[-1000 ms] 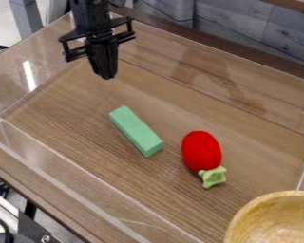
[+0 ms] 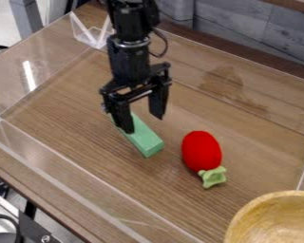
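Note:
My black gripper (image 2: 133,103) hangs low in the middle of the camera view, open, its fingers at the upper end of a green block (image 2: 142,136). The block lies at a slant on the wooden table (image 2: 66,161). To its right lies a red strawberry-like object (image 2: 201,149) with a green top.
A yellow bowl (image 2: 275,220) sits at the bottom right corner, partly out of frame. The table is clear at the front left and at the upper right. Cables show at the left edges.
My gripper has moved down and forward from the back of the table to the green block. The block and the red object have not visibly moved.

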